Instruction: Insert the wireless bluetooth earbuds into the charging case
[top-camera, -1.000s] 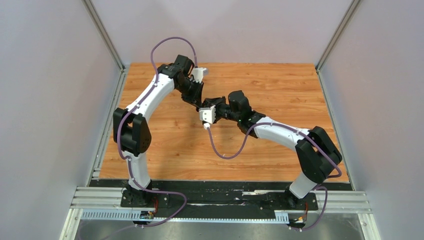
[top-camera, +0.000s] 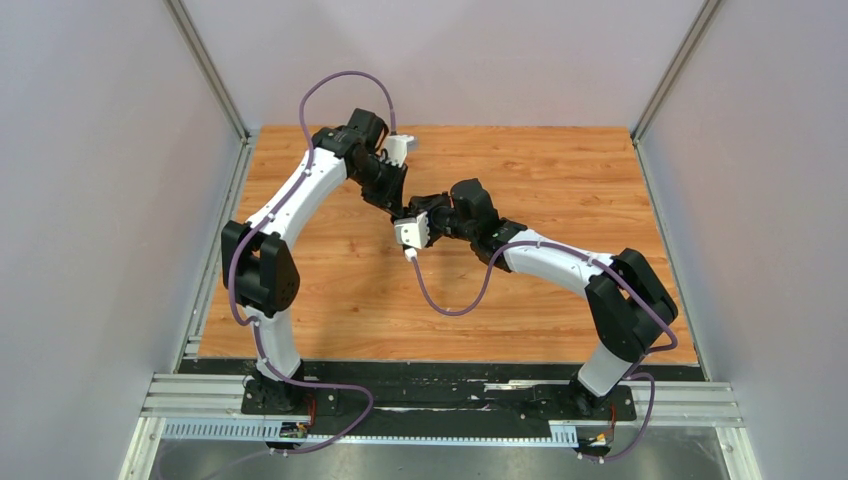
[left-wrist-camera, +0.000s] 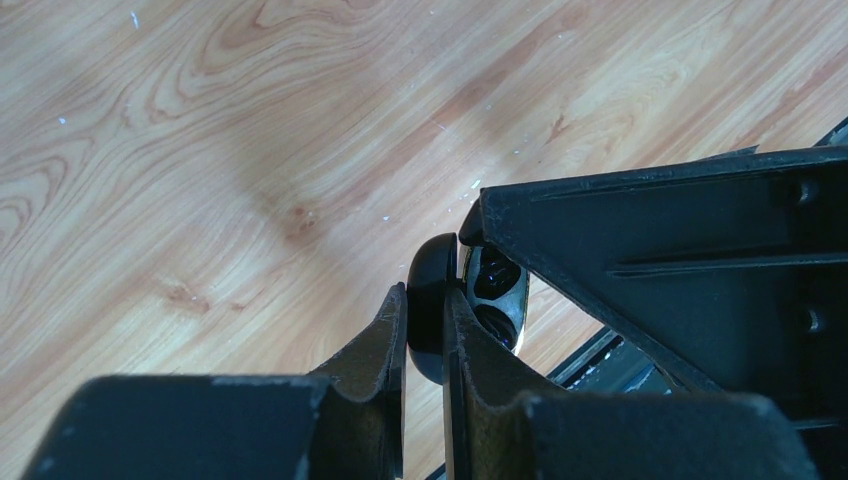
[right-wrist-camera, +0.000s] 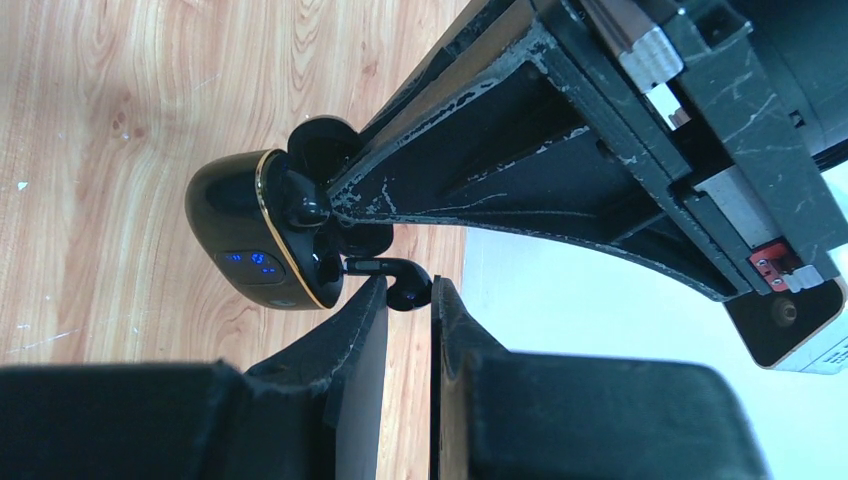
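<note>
The black, gold-rimmed charging case (right-wrist-camera: 230, 210) hangs above the table, its lid open and blue display lit in the right wrist view. My left gripper is shut on it, seen edge-on with two dark wells facing right in the left wrist view. My right gripper is shut on a black earbud (right-wrist-camera: 385, 268), whose stem points left into the case's opening; whether it is seated cannot be told. In the top view both grippers meet near the middle, hiding case and earbud.
Bare wooden table (top-camera: 560, 170) surrounds the two arms, with light walls at the back and sides. Purple cables (top-camera: 450, 312) loop over both arms.
Both arms have shifted very slightly since a second ago, the right one a little left and up in the top view. Little differs from a second ago.
</note>
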